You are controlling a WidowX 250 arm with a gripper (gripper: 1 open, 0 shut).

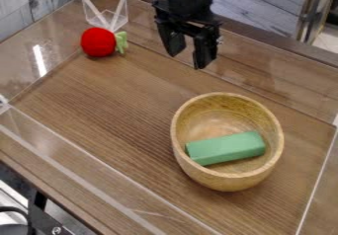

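My black gripper (185, 45) hangs open over the back middle of the wooden table (99, 111), with nothing visible between its fingers. To its left a red round object (98, 42) with a green part lies on the table. At the front right a round wooden bowl (192, 116) holds a green block (224, 148).
A white wire-like or plastic item (106, 12) stands at the back left, behind the red object. A wooden ledge edges the back right. The middle and left front of the table are clear.
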